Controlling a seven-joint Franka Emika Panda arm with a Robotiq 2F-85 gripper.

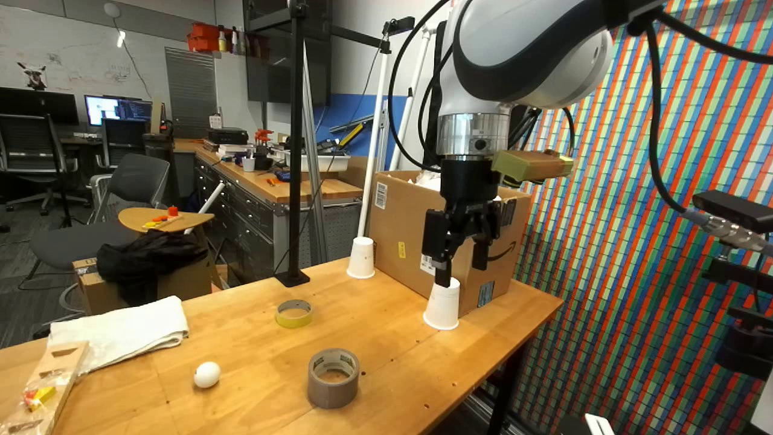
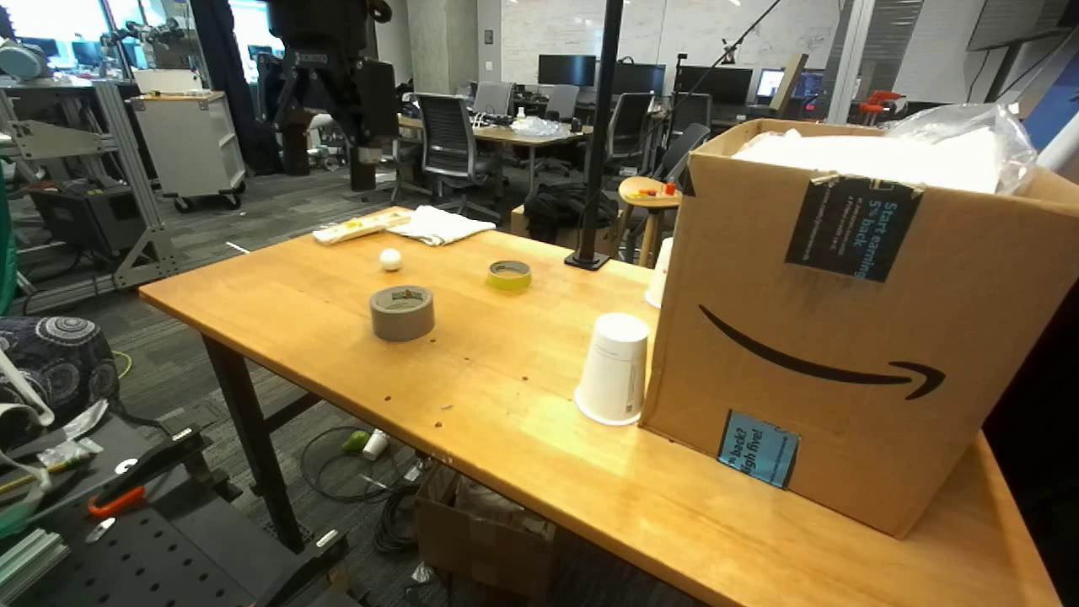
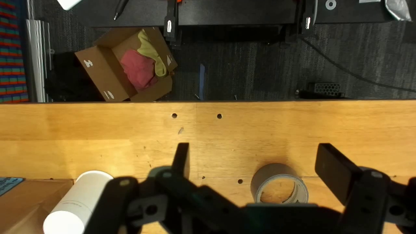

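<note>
In the wrist view my gripper stands open, its two fingers wide apart and bare table showing between them. Below them, nearer the right finger, lies a grey tape roll (image 3: 279, 183); exterior view 2 shows the same grey tape roll (image 2: 402, 314) flat on the table. High above the tabletop, the gripper (image 2: 329, 167) hangs at upper left there. A white paper cup (image 2: 613, 369) stands upside down by the cardboard box, with a second cup (image 1: 360, 258) farther back. A yellow tape roll (image 1: 293, 313) and a white ball (image 1: 207, 374) rest on the table.
The large cardboard box (image 2: 809, 384) takes up one end of the table. A black post (image 1: 294, 159) rises from the far edge. A white cloth (image 1: 123, 332) and a wooden tray (image 1: 64, 380) lie at the other end. The near middle is largely clear.
</note>
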